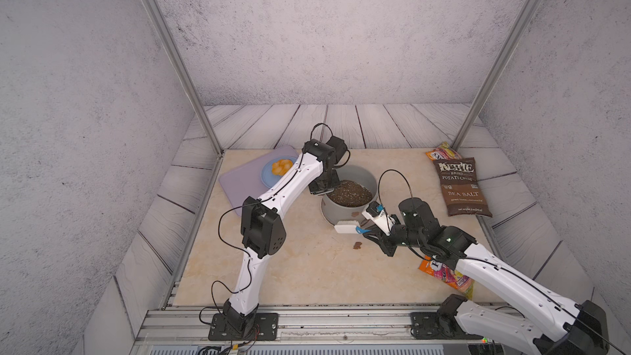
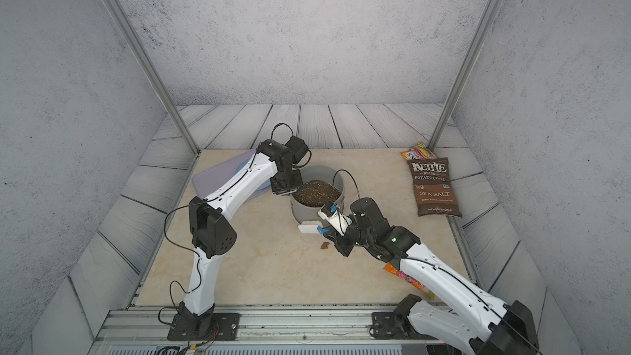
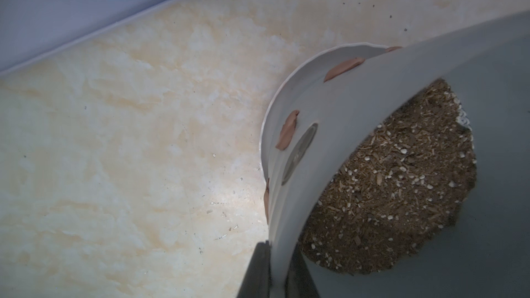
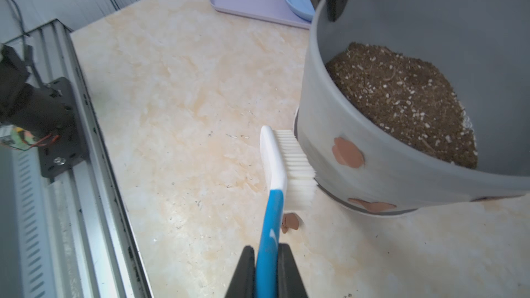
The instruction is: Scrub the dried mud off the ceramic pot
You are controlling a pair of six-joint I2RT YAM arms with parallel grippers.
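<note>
A grey pot [image 1: 341, 211] full of dark soil [image 1: 350, 193] stands mid-table. Its left rim is pinched by my left gripper, one finger inside and one outside. Brown mud patches cling to the wall: one on the front side [image 4: 347, 152], another low near the base [image 4: 372, 205], and several on the left side [image 3: 287, 130]. My right gripper is shut on the blue handle of a white-bristled brush [image 4: 271, 160]. In the right wrist view the bristles face the pot's lower wall, close to it; contact is hard to judge. A mud flake [image 4: 289, 221] lies on the table by the brush.
A lilac tray [image 1: 238, 187] with a blue bowl [image 1: 268, 174] of orange pieces sits behind the left arm. Snack bags line the right side, including a brown chip bag [image 1: 463, 187] and an orange one [image 1: 447, 274]. The front-middle tabletop is clear.
</note>
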